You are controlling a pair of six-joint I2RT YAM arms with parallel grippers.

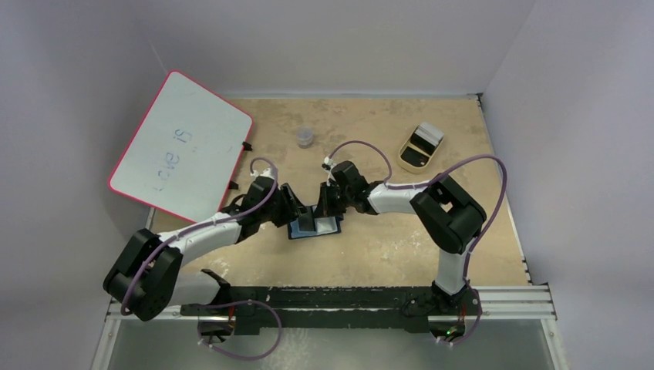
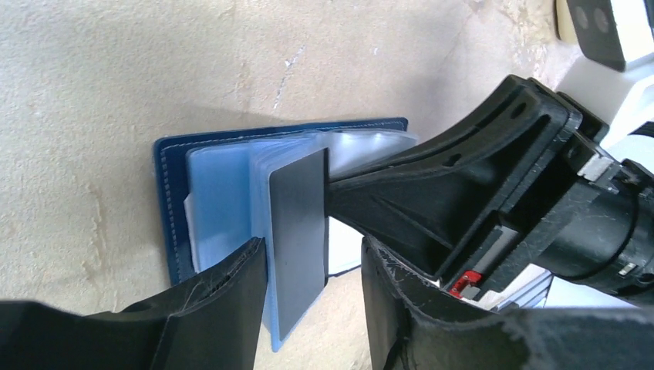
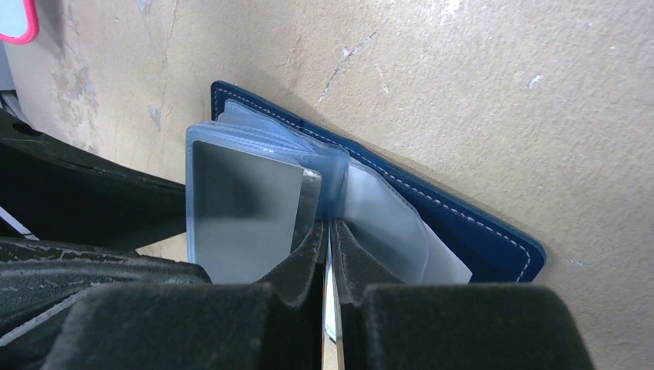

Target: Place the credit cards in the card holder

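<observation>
The card holder [image 1: 302, 233] lies spread on the table, with a dark blue stitched cover [image 2: 176, 231] and clear plastic sleeves [image 2: 220, 196]. A dark grey card [image 2: 299, 239] sits in a raised, bluish sleeve page. My left gripper stands part open over the holder, this page between its fingers; the left fingertip [image 2: 253, 258] is close against the page edge, and contact is unclear. My right gripper is shut at the holder's middle, its tips pinching what looks like clear sleeve; the exact layer is hidden. More cards [image 1: 429, 132] rest in a tan tray [image 1: 405, 156].
A whiteboard with a pink rim [image 1: 181, 146] leans at the left, beside my left arm. A small clear cup [image 1: 305, 137] stands behind the holder. Both grippers are close together over the holder. The table's front right is free.
</observation>
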